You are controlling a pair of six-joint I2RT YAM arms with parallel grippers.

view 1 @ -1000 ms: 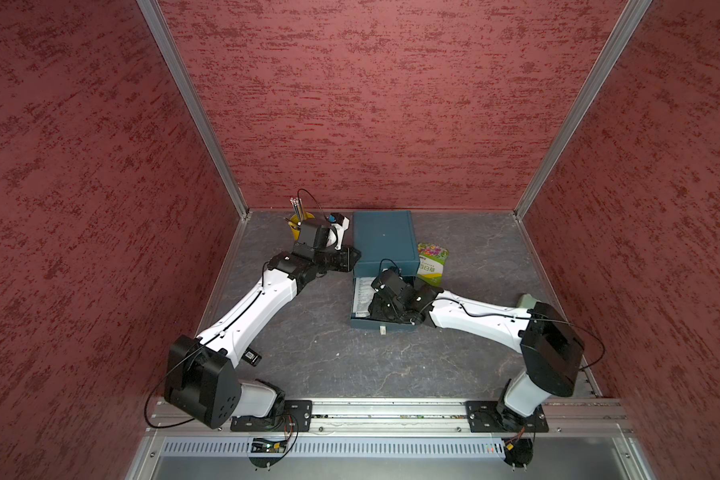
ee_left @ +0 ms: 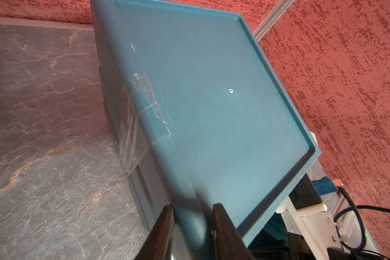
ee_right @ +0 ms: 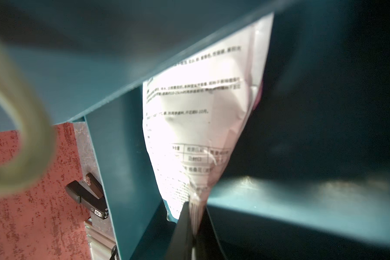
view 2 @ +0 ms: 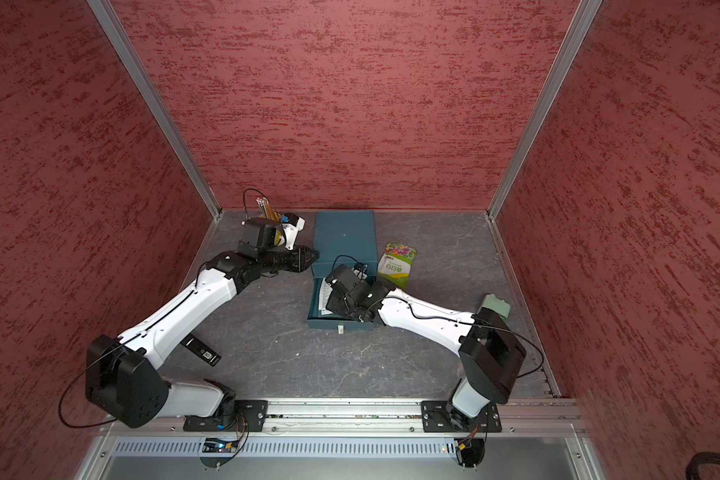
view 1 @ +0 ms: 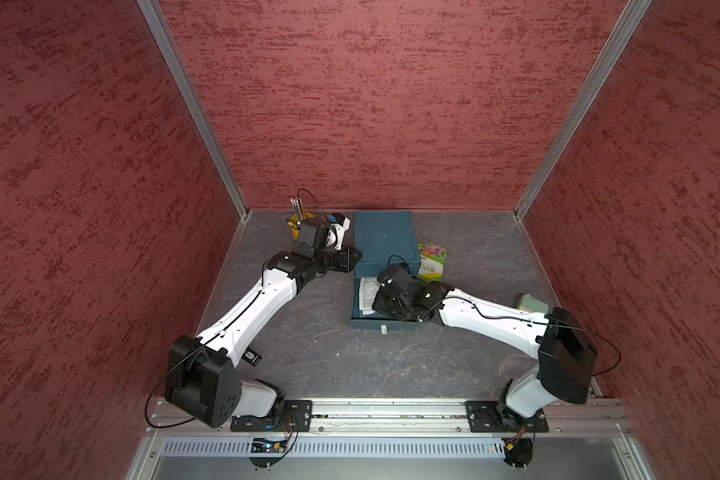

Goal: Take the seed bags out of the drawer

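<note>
In the right wrist view my right gripper is shut on the gathered lower end of a white printed seed bag (ee_right: 195,99). That bag is inside the pulled-out blue drawer (view 1: 368,324), its far end hidden behind the cabinet's front edge. A green seed bag with a flower picture (view 1: 432,260) rests on the table right of the cabinet. At the front left of the blue cabinet (ee_left: 221,86) stands my left gripper, its fingers apart, with the cabinet's edge showing between them. From above, the right arm covers much of the drawer.
A yellow cup with pencils (view 1: 297,225) stands behind the left arm. A black stapler (view 2: 201,349) lies at the front left. Near the right arm's elbow is a pale green item (view 2: 496,304). Clear table lies in front of the drawer.
My right gripper has moved a little to the right, keeping the bag's end and drawing it along. The bag's large heading is now out of sight. The left arm has barely moved.
</note>
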